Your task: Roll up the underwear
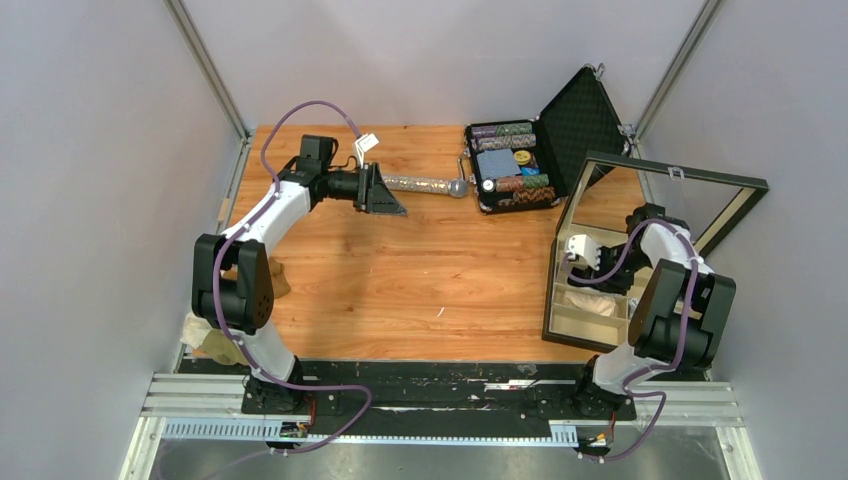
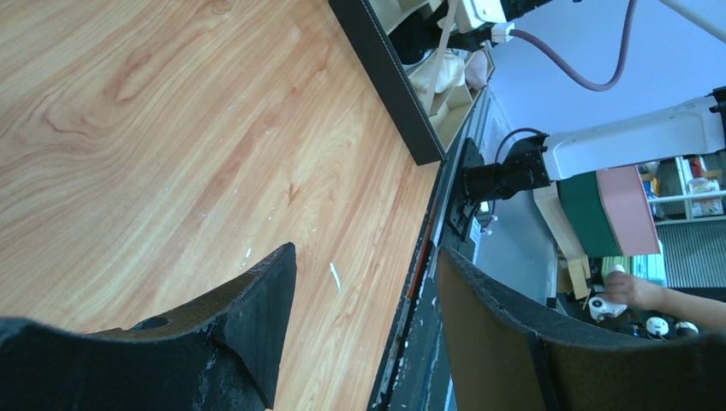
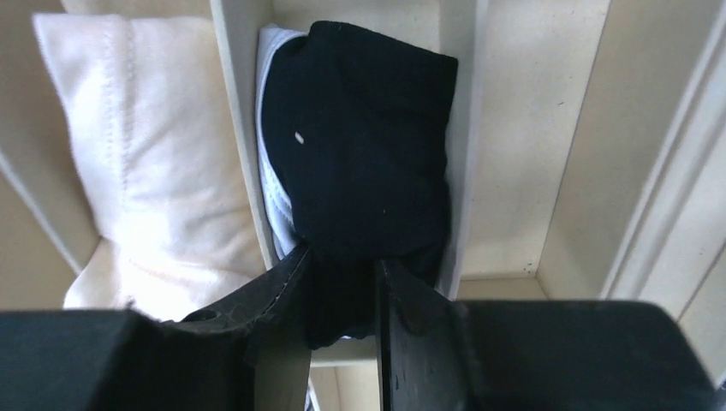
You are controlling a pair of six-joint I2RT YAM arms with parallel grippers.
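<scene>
Black folded fabric [image 3: 360, 137], with a pale piece along its left, fills a compartment of the cream divided box [image 1: 548, 330]. My right gripper is shut on the black fabric at the compartment's near end, inside the box at the table's right. White fabric [image 3: 163, 154] lies in the neighbouring compartment, and the one on the other side is empty in the right wrist view. Over the left-middle of the table, my left gripper hangs part open with nothing between its fingers.
An open case of chips [image 1: 515, 165] stands at the back, beside a glittery tube [image 1: 420, 185]. Cloths [image 1: 225, 343] lie under the left arm. The middle of the table [image 1: 430, 280] is clear.
</scene>
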